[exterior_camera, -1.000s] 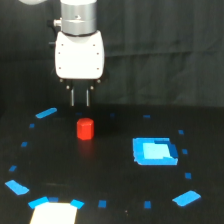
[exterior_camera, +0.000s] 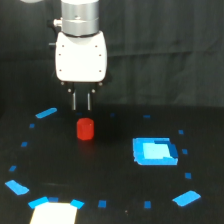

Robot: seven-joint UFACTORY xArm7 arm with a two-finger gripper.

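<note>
A small red object, block- or can-like, sits upright on the black table, left of centre. My gripper hangs pointing down, with its fingertips higher in the picture than the red object and apart from it. A gap shows between its two thin fingers, and nothing is in it. To the right lies a blue, square-edged tray or frame with a pale, bright middle. How far the gripper is in depth from the red object is hard to tell.
Small blue tape squares dot the black table, with longer blue strips towards its sides. A pale item lies at the front left edge. The table between the red object and the blue tray is clear.
My gripper has moved slightly down and a little to the right, closer in the picture to the red object. The red object and the blue tray have not moved.
</note>
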